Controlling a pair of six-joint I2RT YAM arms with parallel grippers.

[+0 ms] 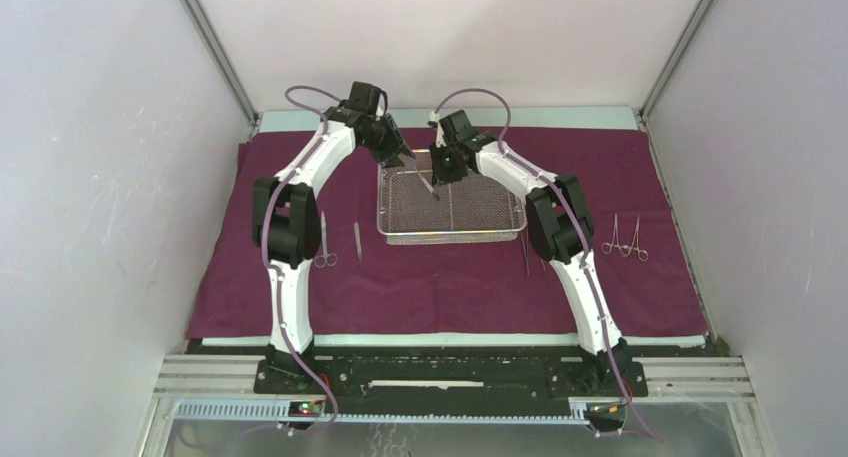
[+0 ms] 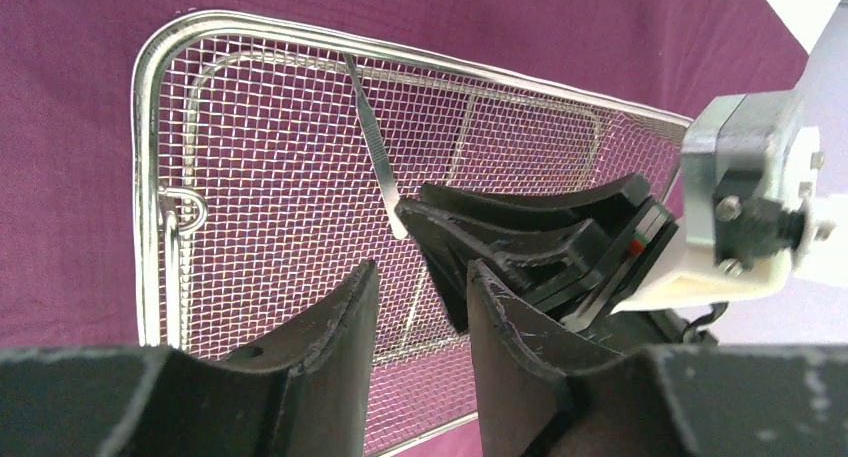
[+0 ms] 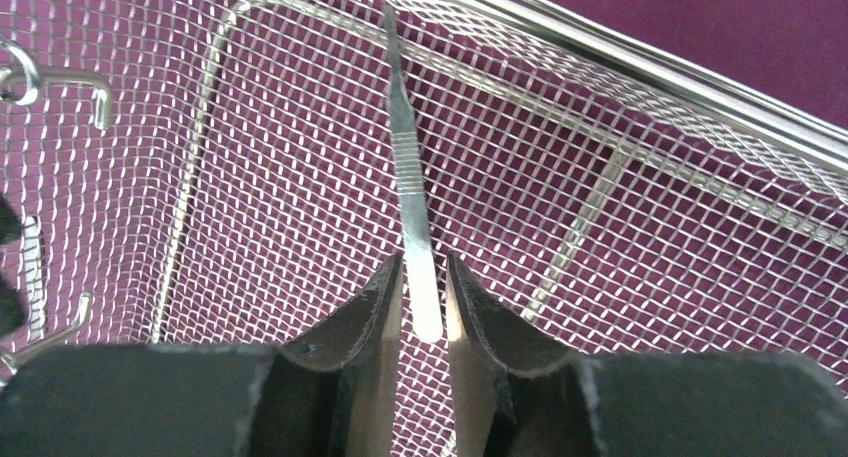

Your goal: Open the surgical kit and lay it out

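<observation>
In the mesh basket (image 1: 453, 239) lies a slim silver scalpel handle (image 3: 412, 182), its narrow tip toward the far rim and its broad end toward the middle. My right gripper is partly open, with the handle's broad end between its fingertips in the right wrist view; a gap shows on either side of the metal. From the left wrist view, that gripper's black fingers (image 2: 520, 222) sit close beside the broad end of the handle. Over the basket's left side, my left gripper hangs open with nothing between its fingers.
Scissors (image 1: 325, 247) and a second slim handle (image 1: 357, 240) lie on the purple cloth (image 1: 435, 292) to the left. Clamps (image 1: 625, 242) rest at the right, and thin instruments (image 1: 525, 255) beside the right arm. Both grippers are close together over the basket.
</observation>
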